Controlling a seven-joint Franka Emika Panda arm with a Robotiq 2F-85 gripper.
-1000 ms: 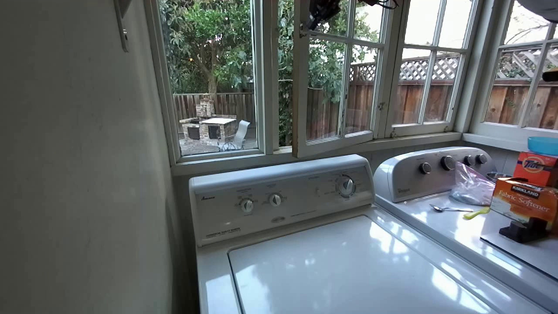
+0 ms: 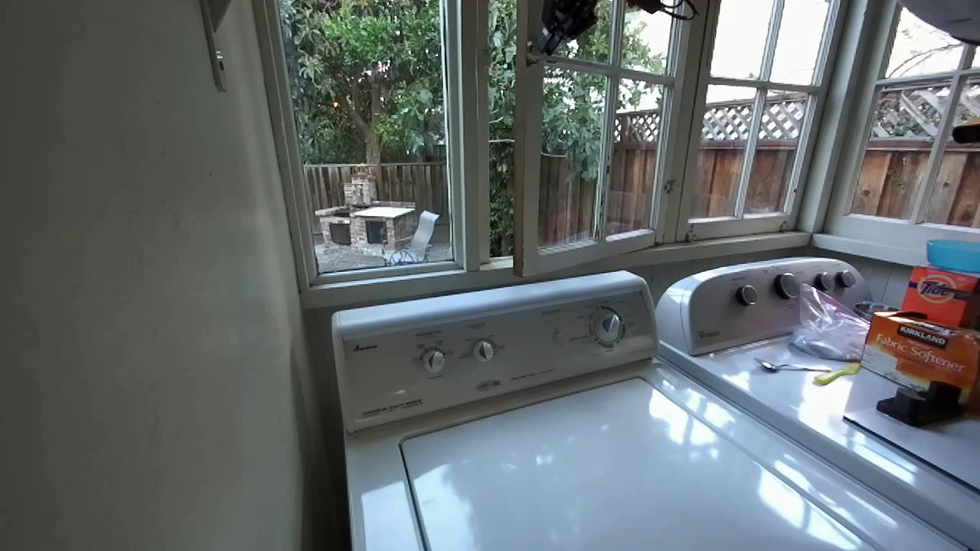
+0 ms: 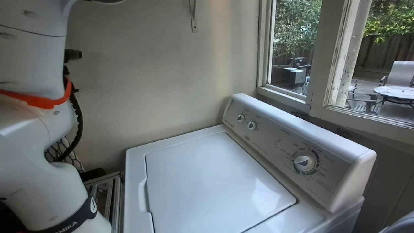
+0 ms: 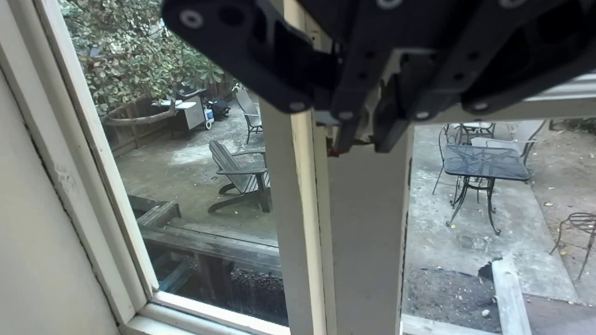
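Observation:
In exterior view 1 the casement window [image 2: 602, 156] stands swung partly into the room, with a small dark fitting on its near edge. My dark gripper [image 2: 551, 44] is up against that edge near the top of the view. In the wrist view the gripper hangs in front of the white window frame [image 4: 366, 240]. Its two fingers stand close around a small worn metal piece [image 4: 371, 111], seemingly a window latch or handle. The fingers hide most of it. Exterior view 2 leaves the gripper out of sight.
Below the window is a white washer [image 2: 588, 468], its lid shut and its raised control panel [image 2: 496, 349] close under the sill. A second machine [image 2: 762, 303] to the right carries a plastic bag, spoons and boxes. A wall [image 2: 147, 275] bounds the left side.

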